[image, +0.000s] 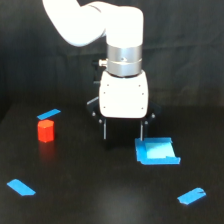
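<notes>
My gripper (123, 131) hangs pointing down over the dark table with its two thin fingers wide apart, so it is open. Nothing shows between them. A small red block (46, 131) stands by itself at the left, well clear of the gripper. Just right of the gripper and nearer the camera lies a white square (159, 150) bordered with blue tape (171, 161). The square looks empty. How high the fingertips are above the table is hard to judge.
Strips of blue tape lie on the table: a back-left strip (48, 114), a front-left strip (21, 187) and a front-right strip (191, 196). The dark table (105, 185) is bare at the front middle. A dark backdrop closes off the rear.
</notes>
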